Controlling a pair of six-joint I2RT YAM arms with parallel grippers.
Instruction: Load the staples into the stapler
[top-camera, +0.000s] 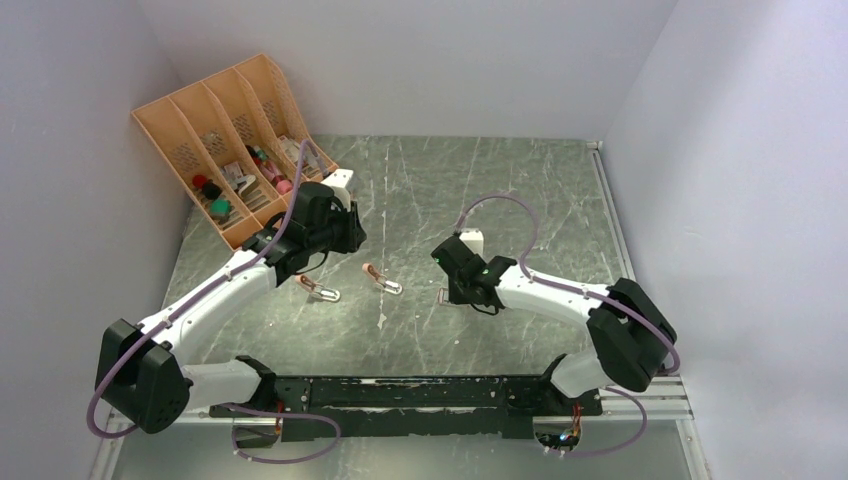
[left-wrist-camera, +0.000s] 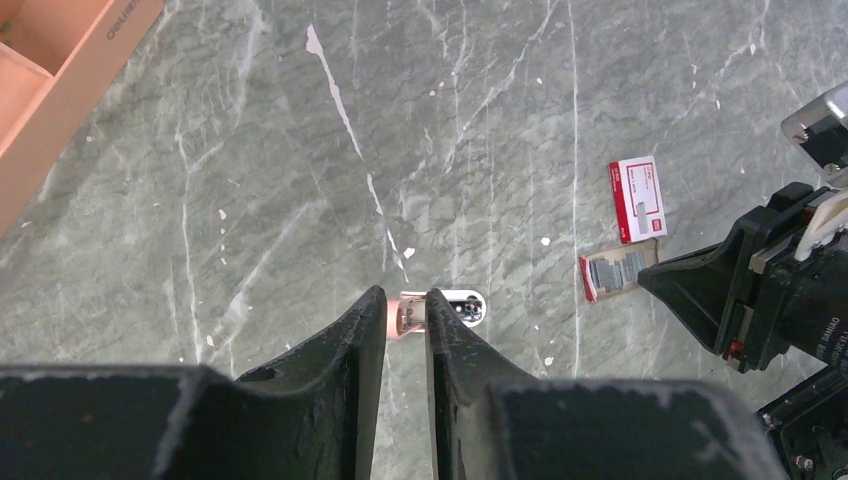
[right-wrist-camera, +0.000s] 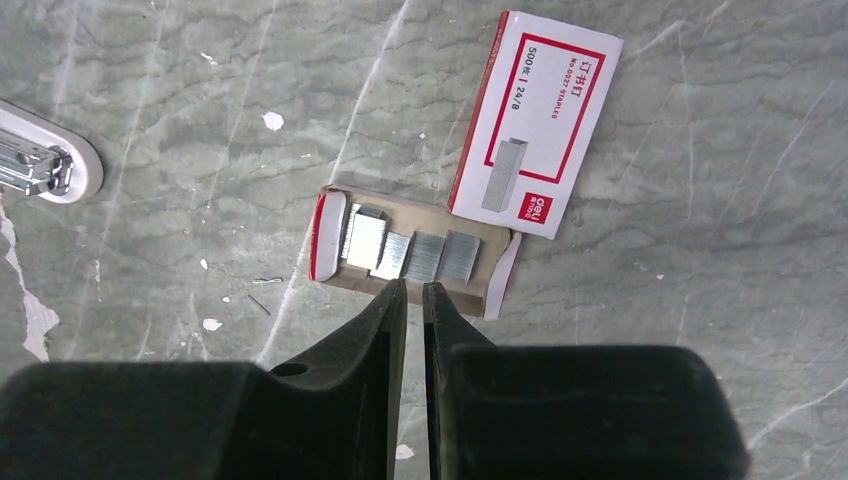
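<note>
Two pink staplers with white bases lie opened on the table: a left stapler (top-camera: 325, 293) and a middle stapler (top-camera: 390, 287). In the left wrist view, one stapler (left-wrist-camera: 467, 306) shows partly behind the fingertips of my left gripper, held well above the table. A narrow empty gap separates its fingers. Below my right gripper lies a cardboard tray (right-wrist-camera: 470, 297) with several silver staple strips (right-wrist-camera: 459, 257). The right fingertips overlap the tray's near edge in view, slightly apart, with nothing visible between them; contact cannot be told.
A white and red staple box (right-wrist-camera: 565, 95) lies against the tray, with a single staple strip (right-wrist-camera: 505, 176) pictured on top. Loose staples (right-wrist-camera: 260, 304) are left of the tray. A wooden divided rack (top-camera: 180, 150) stands at back left. The back right table is clear.
</note>
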